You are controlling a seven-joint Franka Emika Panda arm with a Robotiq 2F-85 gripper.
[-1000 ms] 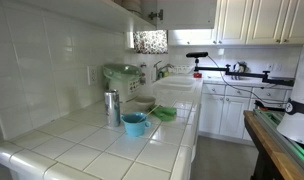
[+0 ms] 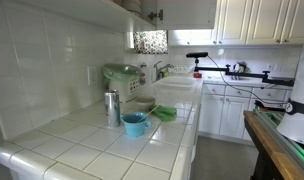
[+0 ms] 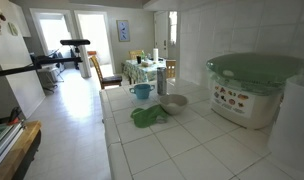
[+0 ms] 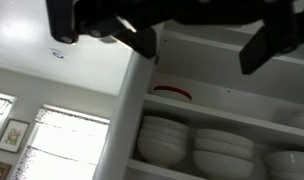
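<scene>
Two dark fingers come in from the top of the wrist view, set wide apart, so my gripper is open with nothing between them. Beyond it, stacks of white bowls (image 4: 223, 152) stand on a cabinet shelf. A light blue cup (image 2: 135, 124) rests on the white tiled counter (image 2: 77, 158). Next to it a metal canister (image 2: 113, 108) stands upright. A green cloth (image 3: 149, 117) lies crumpled beside a pale bowl (image 3: 174, 103). Neither exterior view shows the gripper.
A white container with a green lid (image 3: 256, 70) stands against the tiled wall. In the wrist view, a red-rimmed dish (image 4: 173, 92) sits on a higher shelf. A wooden table edge (image 2: 275, 143) lies across the aisle. The counter's front tiles are bare.
</scene>
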